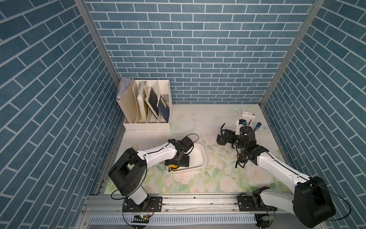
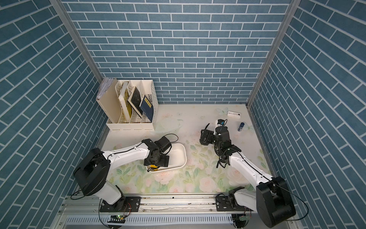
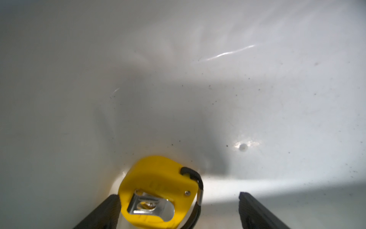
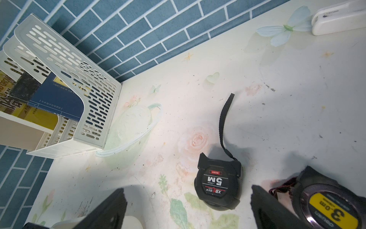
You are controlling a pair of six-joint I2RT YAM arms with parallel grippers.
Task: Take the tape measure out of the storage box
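A yellow tape measure (image 3: pixel 152 179) with a metal clip and black strap lies inside the white storage box (image 1: pixel 198 156), at one side. My left gripper is open low in the box, a fingertip on either side of the tape measure; in the top views the wrist largely hides it. My right gripper stands open over the table, nothing held, near a black 5M tape measure (image 4: pixel 217 183) and a black-and-yellow 3.0m one (image 4: pixel 329 204) that lie outside the box.
A white file rack (image 1: pixel 146 126) with folders and books stands at back left. A white stapler-like object (image 1: pixel 248 113) and a small blue item (image 1: pixel 257 126) lie at back right. The back middle of the table is clear.
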